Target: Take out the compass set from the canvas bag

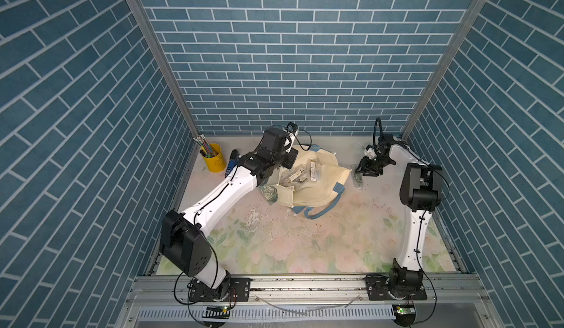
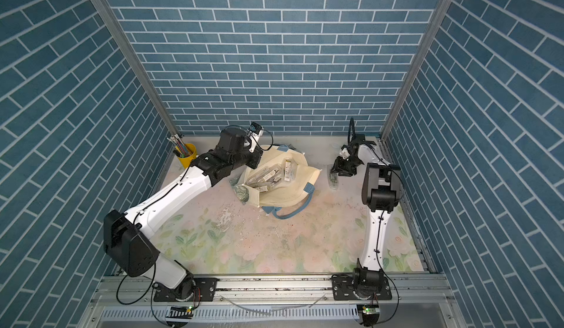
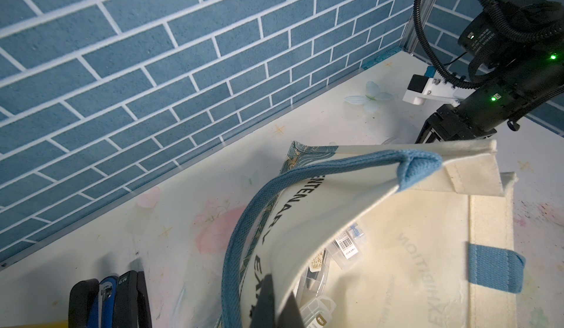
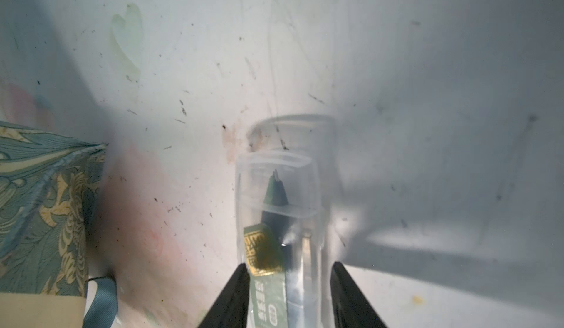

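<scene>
A clear plastic compass set with a dark tool and a gold label inside lies on the table, right of the canvas bag. My right gripper is open around it, one finger close to its left side and a small gap on its right. At the bag's mouth my left gripper is shut on the cream rim. Several more clear cases rest inside the bag; one with a white label shows clearly in the left wrist view.
A yellow cup of pencils and a blue-black stapler stand left of the bag. The patterned bag side is near the right gripper's left. The front of the table is clear.
</scene>
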